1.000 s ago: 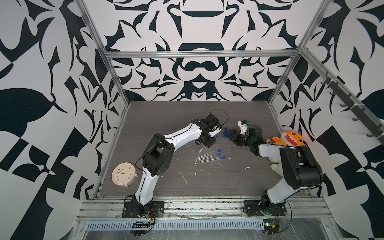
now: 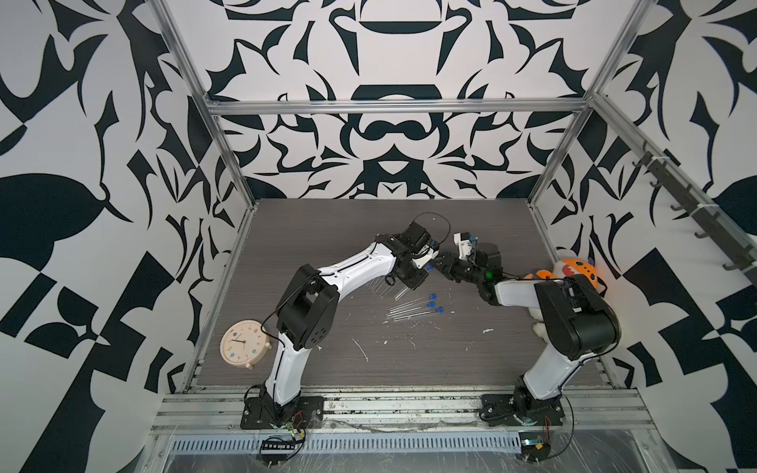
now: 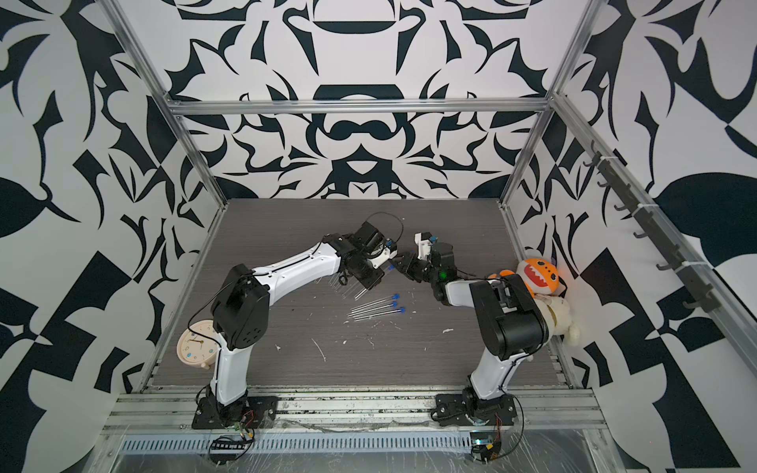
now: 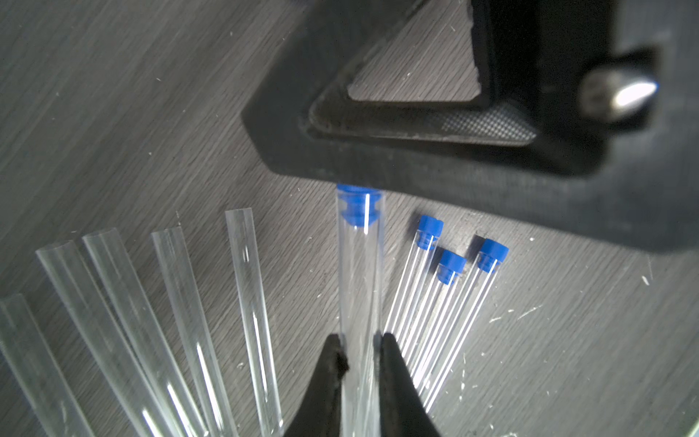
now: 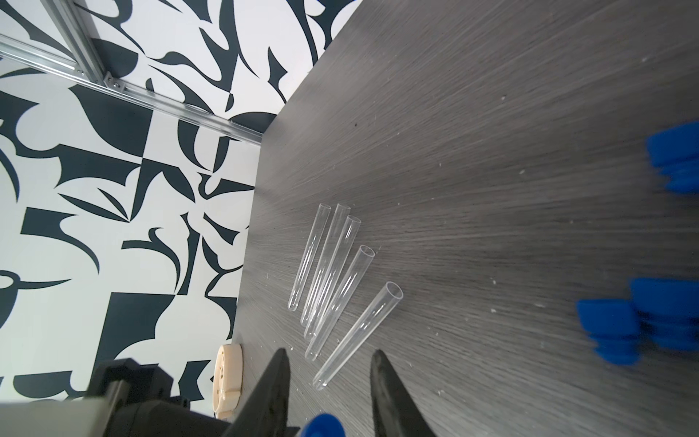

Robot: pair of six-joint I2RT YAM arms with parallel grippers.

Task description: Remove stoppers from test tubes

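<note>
My left gripper is shut on a clear test tube (image 4: 360, 284), with its blue stopper (image 4: 360, 207) still seated at the far end. My right gripper stands part open; between its fingers, low in the right wrist view, appears that blue stopper (image 5: 322, 426), with gaps at both sides. In the left wrist view a black right finger (image 4: 407, 164) crosses over the stopper's top; contact cannot be told. Three stoppered tubes (image 4: 451, 266) lie on the table. Several open, empty tubes (image 5: 356, 335) lie apart from them.
Loose blue stoppers (image 5: 673, 156) lie on the table below the right gripper. A round clock (image 2: 244, 343) is at the front left and plush toys (image 3: 544, 276) at the right edge. The front middle of the tabletop (image 2: 441, 354) is mostly clear.
My right gripper has moved left, closing the distance to the left gripper, and now covers the loose stoppers in the top left view. The left arm has barely moved.
</note>
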